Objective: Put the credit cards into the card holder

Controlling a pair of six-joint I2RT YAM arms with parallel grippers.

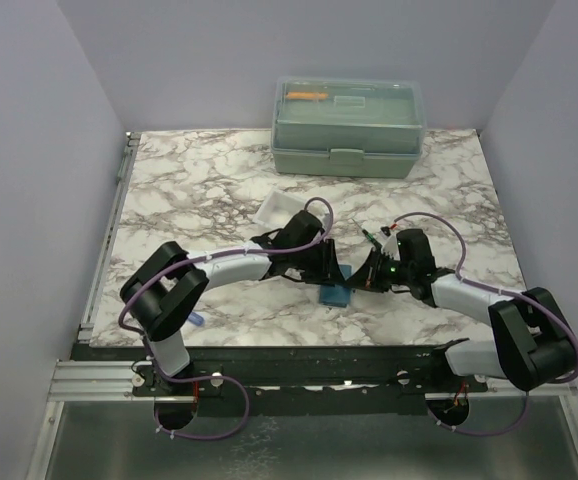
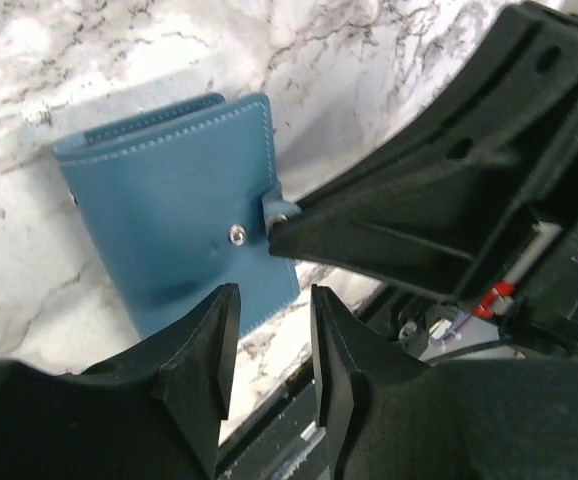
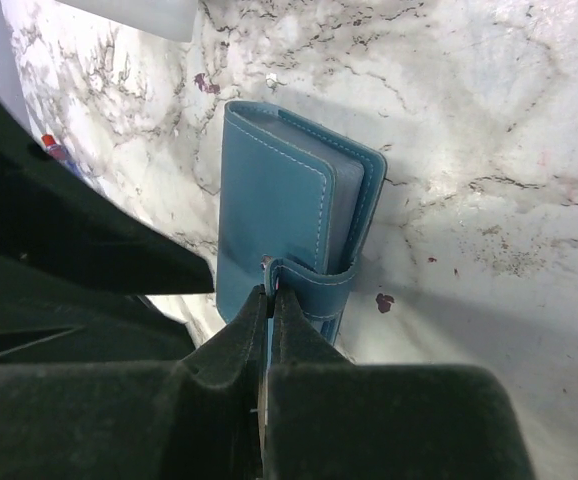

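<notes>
The blue card holder lies on the marble table in front of both arms. Its strap stands bent away from the cover, its end caught between the closed fingertips of my right gripper. A bare metal snap shows on the cover beside that strap. Over the holder's near part, my left gripper is open, with nothing gripped between its fingers. A pale layer is visible inside the holder's edge; whether it is cards or sleeves I cannot tell. No loose credit card can be made out.
A white tray stands behind the left gripper. Farther back is a large lidded teal box. A small green object lies behind the right gripper, and a blue one at the left. The table's back left is free.
</notes>
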